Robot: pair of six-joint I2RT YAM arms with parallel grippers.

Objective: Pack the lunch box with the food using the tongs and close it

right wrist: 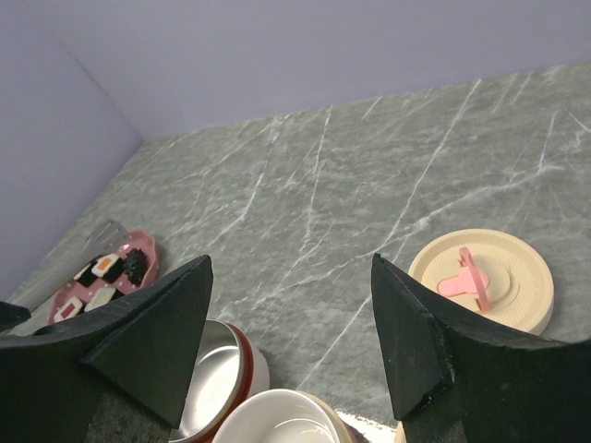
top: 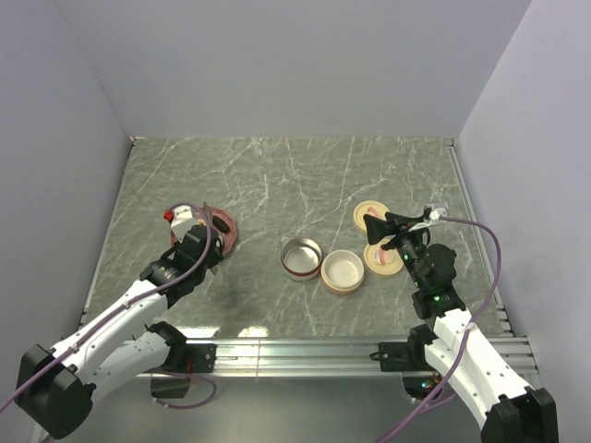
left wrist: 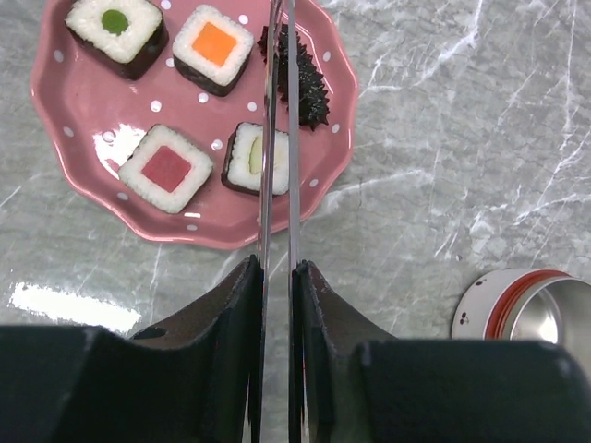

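Long metal tongs [left wrist: 294, 138] are gripped by my left gripper, their arms close together. They reach over a scalloped pink plate [left wrist: 102, 157], passing across a spiky black piece [left wrist: 312, 90] and a cucumber sushi [left wrist: 246, 159]; whether they touch either cannot be told. Also on the plate are sushi with orange [left wrist: 213, 46], red [left wrist: 166, 169] and green [left wrist: 114, 26] centres. Right of the plate stand a steel-lined box [top: 302, 257] and a cream box [top: 343, 269]. My right gripper is open and empty, above two cream lids, both [right wrist: 517, 263] with pink handles.
The steel-lined and cream boxes stand side by side at the table's middle. The far lid [top: 368, 209] and the near lid [top: 388, 265] lie at right, partly under the right gripper. Clear marble tabletop [top: 286, 175] spans the back. A metal rail [top: 305, 355] runs along the front.
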